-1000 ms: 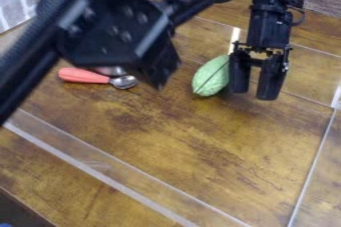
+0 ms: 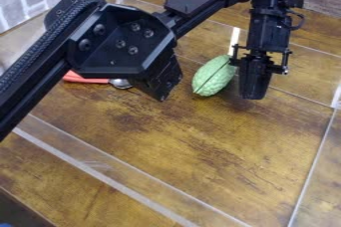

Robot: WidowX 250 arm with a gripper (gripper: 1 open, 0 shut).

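Note:
The black gripper points down at the wooden table at the upper right, just right of a green, textured oval object that lies on the table. The gripper's fingers look drawn together, with nothing visible between them; whether it touches the green object cannot be told from this view.
A red-handled spoon lies at the left, partly hidden behind the large arm. The wooden table is bare across the front, with tape lines along its left and right sides. A white grille stands at the back left.
The gripper's fingers have drawn closer together. The arm's elbow has come down over the spoon within the last second; the green object has barely moved.

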